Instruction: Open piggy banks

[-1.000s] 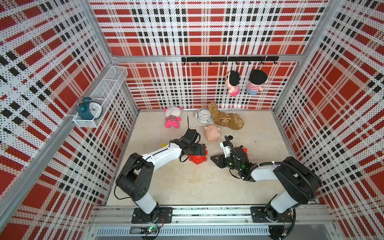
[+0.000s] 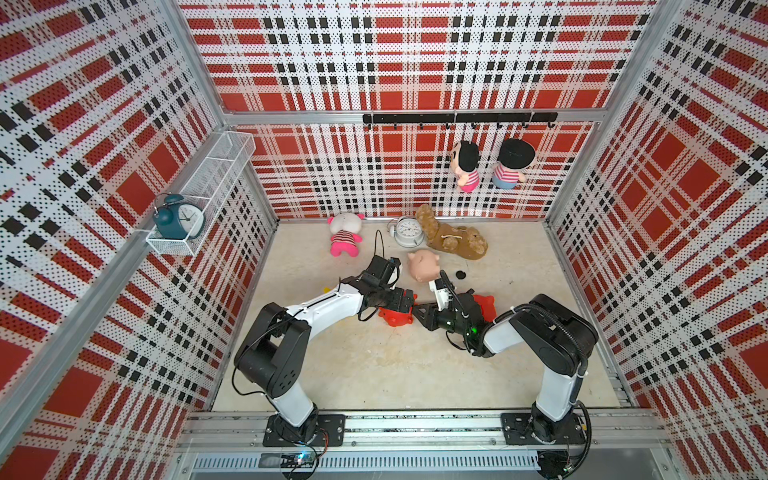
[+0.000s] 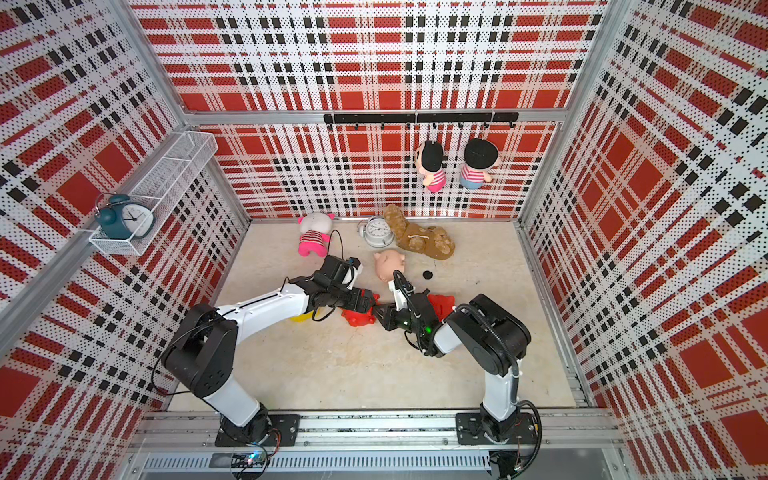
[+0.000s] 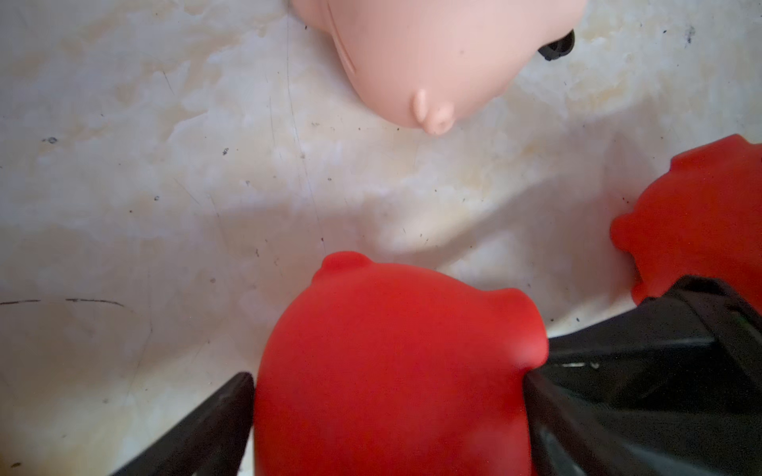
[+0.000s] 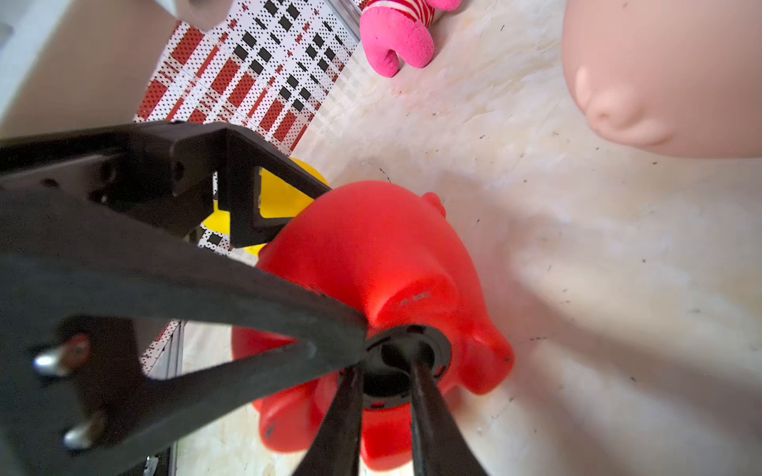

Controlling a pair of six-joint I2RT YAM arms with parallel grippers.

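Observation:
A red piggy bank (image 4: 389, 357) is held between the fingertips of my left gripper, which grips it at both sides. In the right wrist view, a round black ring with a dark middle (image 5: 405, 349) shows on this bank's underside, facing my right gripper. My right gripper's narrowly parted fingertips are at that ring. A second red piggy bank (image 4: 698, 222) sits to the right, partly behind the right arm. A pink piggy bank (image 2: 425, 265) stands behind them. A yellow object (image 5: 281, 194) is mostly hidden behind the left gripper.
A plush pink toy (image 2: 345, 236), a white clock (image 2: 407, 232) and a brown plush (image 2: 456, 240) lie along the back. A small black disc (image 2: 461, 275) is beside the pink bank. The front of the floor is clear.
My right gripper has moved left toward the red bank held at my left gripper, its arm swinging inward. The left arm is nearly unchanged.

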